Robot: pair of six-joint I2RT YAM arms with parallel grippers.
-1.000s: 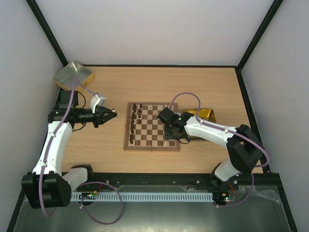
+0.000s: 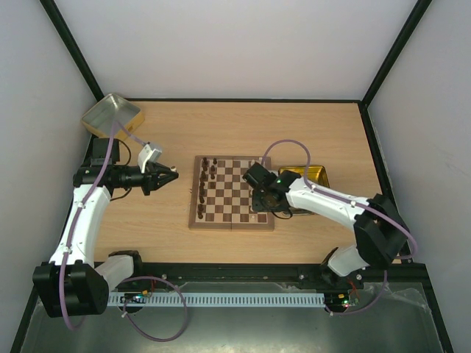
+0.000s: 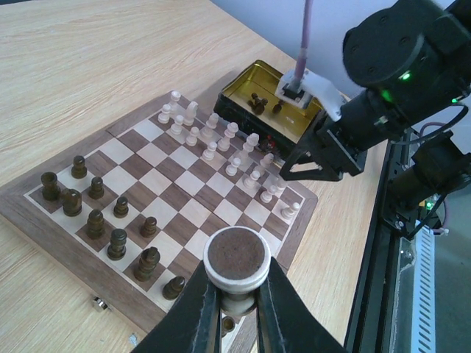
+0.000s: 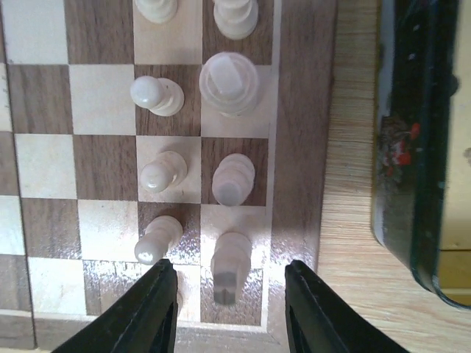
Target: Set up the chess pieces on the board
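Observation:
The chessboard (image 2: 229, 226) lies mid-table, with dark pieces (image 2: 202, 193) along its left side. White pieces (image 3: 209, 125) line the side by the gold tray in the left wrist view. My left gripper (image 2: 175, 170) hovers left of the board, shut on a white chess piece (image 3: 237, 254) whose brown-bottomed base faces the camera. Over the board's near right corner, my right gripper stands open, fingers apart. A white piece (image 4: 232, 257) on the edge column appears between its fingertips; white pawns (image 4: 163, 172) stand just left of it. Whether the fingers touch a piece, I cannot tell.
Right of the board is a gold tray (image 2: 318, 175), partly under the right arm, with a few dark pieces (image 3: 257, 103) inside. A second box (image 2: 112, 115) stands empty-looking at the back left. Bare table (image 2: 243, 125) lies behind the board.
The right arm has shifted slightly to the right in the top view, its gripper still over the board's right side. The left arm looks unmoved.

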